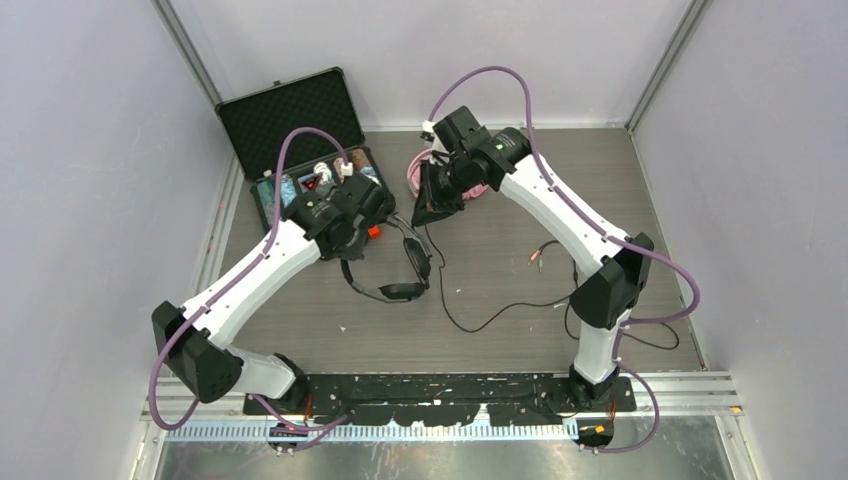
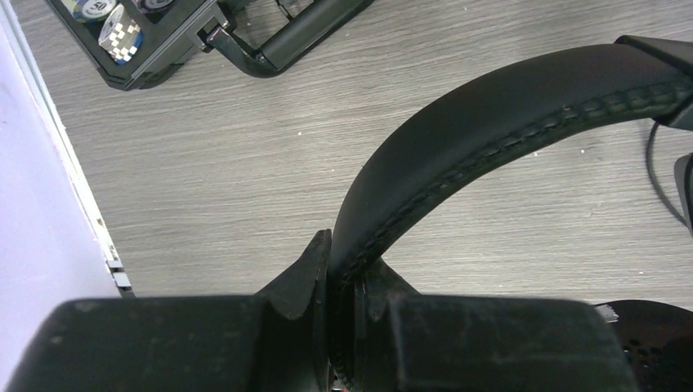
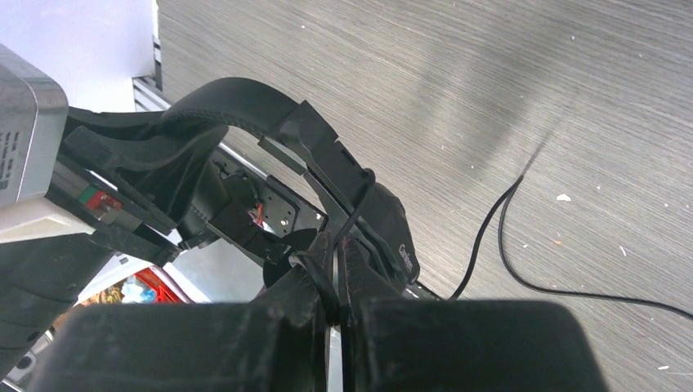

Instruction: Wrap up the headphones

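The black headphones point(image 1: 404, 291) are held above the table, ear cups toward the table's middle. My left gripper is shut on their padded headband point(image 2: 458, 122), which rises curved from between its fingers. My right gripper is shut on the thin black cable point(image 3: 317, 273), close to an ear cup point(image 3: 391, 233) in the right wrist view. A stretch of cable passes over the band's end near that cup. From the right gripper's side the rest of the cable point(image 1: 500, 312) trails across the tabletop to the right, ending in two plugs.
An open black case point(image 1: 290, 115) with chips and small items stands back left, partly behind my left arm. A red block point(image 1: 374, 232) lies beside it. Behind my right gripper is a pink coil point(image 1: 418, 172). Bare tabletop point(image 1: 480, 350) lies in front.
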